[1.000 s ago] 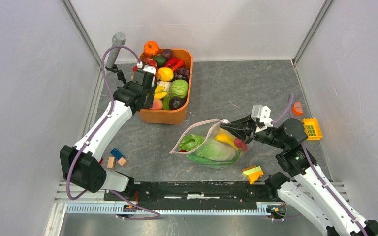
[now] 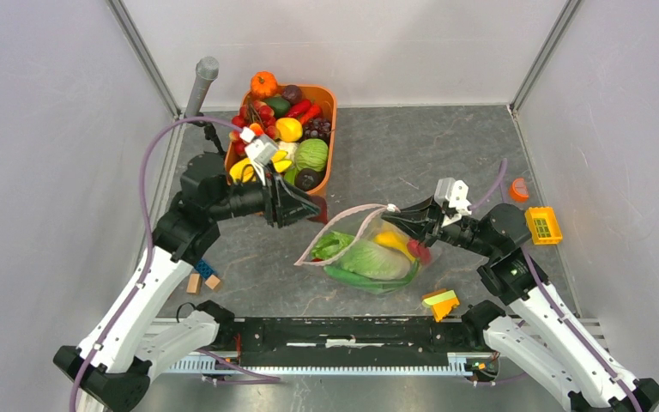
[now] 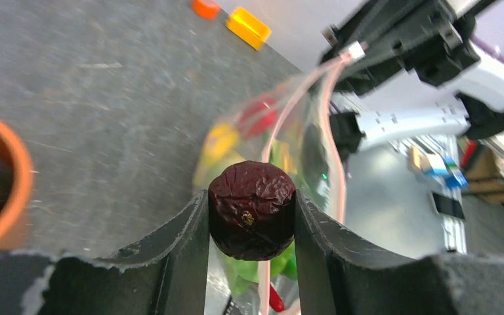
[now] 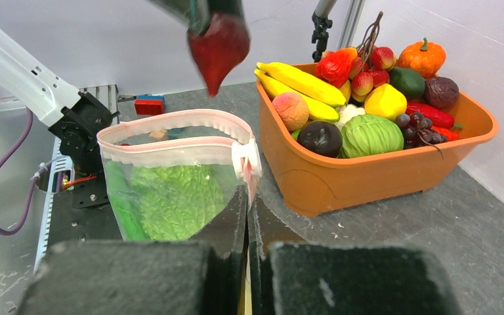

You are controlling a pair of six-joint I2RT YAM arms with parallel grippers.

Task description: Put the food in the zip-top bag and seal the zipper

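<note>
A dark red food piece [image 3: 252,211], round at one end and tapered at the other, is pinched in my left gripper [image 2: 311,206]. It hangs above and just beyond the open mouth of the clear zip bag [image 2: 343,255], apart from it. My right gripper is shut on the bag's top corner beside the white slider [image 4: 246,157], holding the pink zipper rim [image 4: 170,154] up and gaping. Inside the bag are a leafy green lettuce [image 2: 376,260], a yellow piece [image 2: 392,241] and a red one [image 2: 419,251]. Other contents are partly hidden.
An orange bin full of play fruit and vegetables stands at the back left. Small blocks [image 2: 203,270] lie at left. A yellow basket [image 2: 543,225] and an orange cap [image 2: 519,190] sit far right; a yellow-orange block [image 2: 440,302] lies in front. The back middle is clear.
My left gripper has come from over the bin toward the viewer and right, bringing the dark red piece near the bag. The right arm and bag look nearly still.
</note>
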